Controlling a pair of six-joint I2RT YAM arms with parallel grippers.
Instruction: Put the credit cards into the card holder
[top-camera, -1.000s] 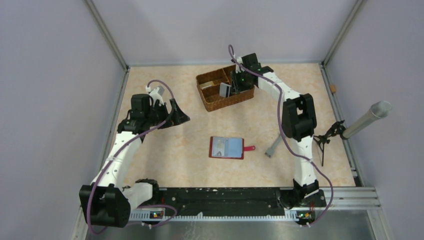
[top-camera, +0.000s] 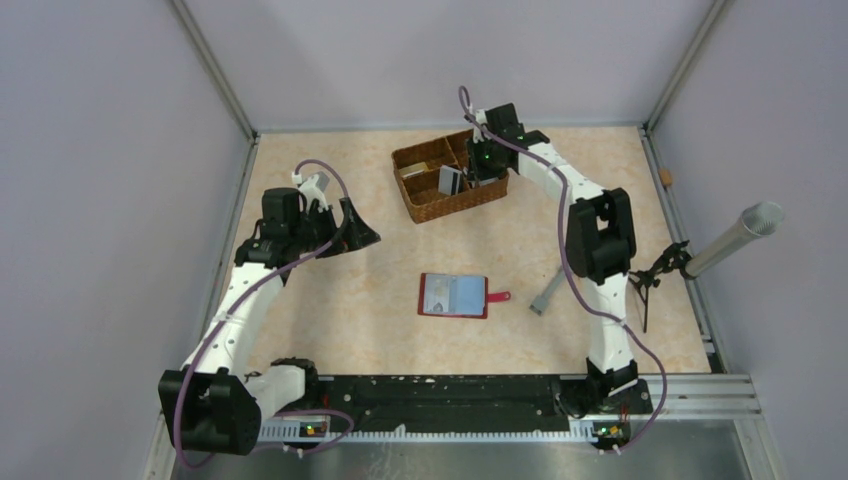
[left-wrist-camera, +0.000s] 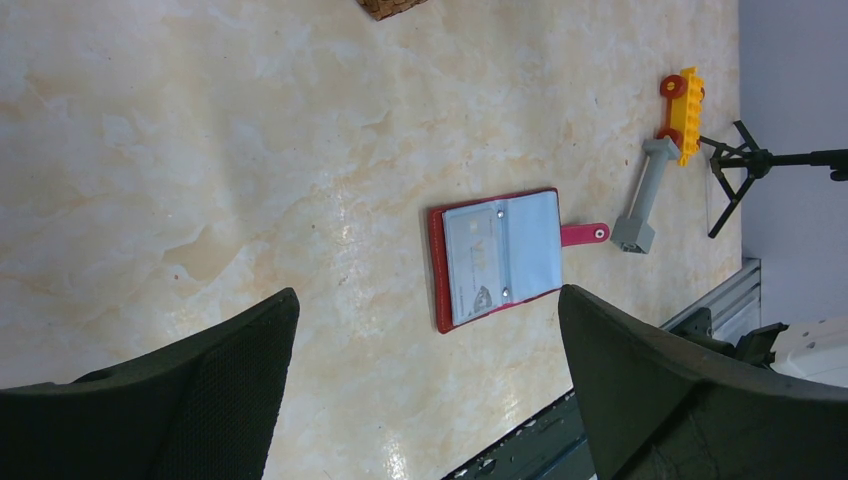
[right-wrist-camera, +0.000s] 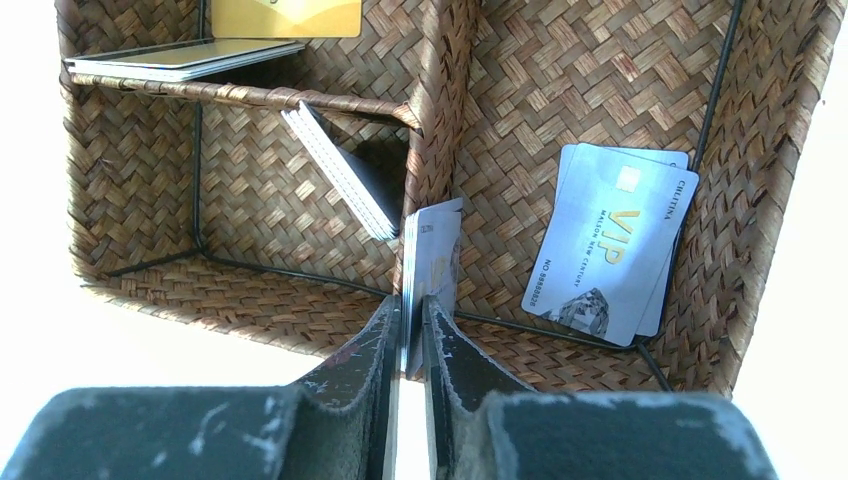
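Note:
The red card holder (top-camera: 453, 296) lies unfolded on the table, clear sleeves up, its strap pointing right; a card appears to sit under its left sleeve. In the woven basket, several cards (right-wrist-camera: 435, 255) lean upright against the central divider. My right gripper has its fingers close together around the lower part of these cards, a narrow gap between them; whether they press on the cards is unclear. Flat in the right compartment lie VIP cards (right-wrist-camera: 610, 245). My left gripper stands open and empty, left of the holder in the top view.
The woven basket (top-camera: 440, 209) has inner dividers. A tilted card stack (right-wrist-camera: 340, 175) and gold cards (right-wrist-camera: 290, 18) are in its left compartments. A grey block (left-wrist-camera: 645, 195), a yellow toy piece (left-wrist-camera: 686, 115) and a black tripod (left-wrist-camera: 745, 160) lie right. Table around the holder is clear.
My right gripper has risen very slightly at the basket. The left arm, basket and card holder have not moved.

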